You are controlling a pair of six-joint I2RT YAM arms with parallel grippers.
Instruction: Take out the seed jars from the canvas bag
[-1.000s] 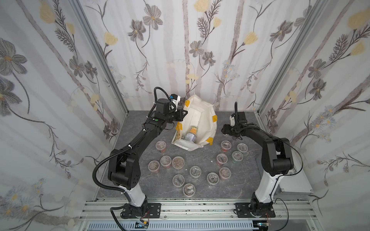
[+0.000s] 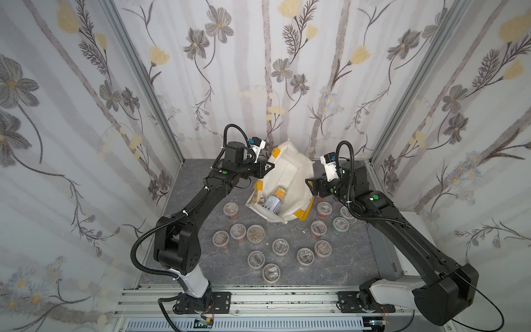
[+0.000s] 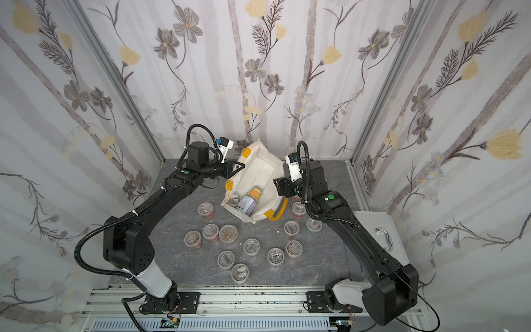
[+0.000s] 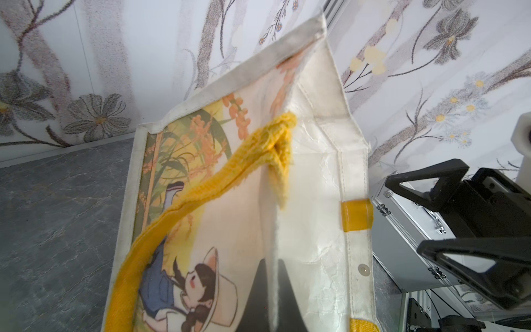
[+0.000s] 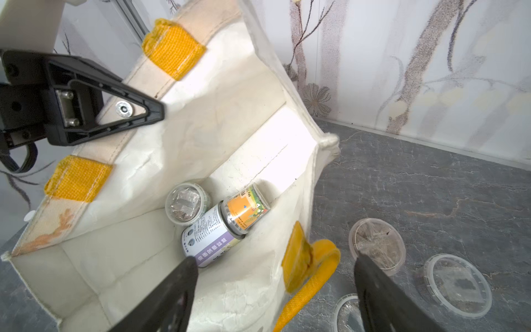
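The white canvas bag [image 3: 265,171] with yellow straps stands open at the back centre. Inside it, seen in the right wrist view, lie a purple-labelled jar [image 5: 207,238], an orange-labelled jar [image 5: 244,207] and a clear lidded jar [image 5: 185,203]. My left gripper [image 2: 266,168] is at the bag's left upper edge, shut, its fingertips against or behind the fabric fold in the left wrist view; whether it pinches cloth is unclear. My right gripper [image 2: 313,187] is over the bag's right edge, part open, with nothing visible between its fingers.
Several clear lidded cups [image 2: 280,246] stand spread over the front and both sides of the grey table [image 2: 188,182]. Patterned walls enclose the back and sides. A metal box [image 3: 370,238] stands at the right edge.
My right arm has risen and moved left to the bag's right edge. My left gripper has shifted slightly right, along with the bag's upper part.
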